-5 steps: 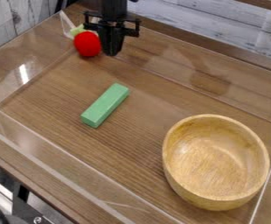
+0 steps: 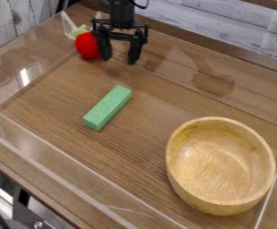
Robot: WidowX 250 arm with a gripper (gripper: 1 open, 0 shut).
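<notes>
My gripper [image 2: 120, 50] is at the top of the view, black, its two fingers spread apart and pointing down. A red round object [image 2: 86, 46] sits just left of it, close to or touching the left finger, with a pale green and white piece behind. A green rectangular block [image 2: 107, 107] lies in the middle left of the wooden table.
A large yellow bowl [image 2: 216, 165] occupies the lower right. The table [image 2: 188, 72] is bare across the upper right and the lower left, with raised edges at the back and sides.
My gripper has come down and a little forward, its fingers now lower beside the red object. The block and bowl have not moved.
</notes>
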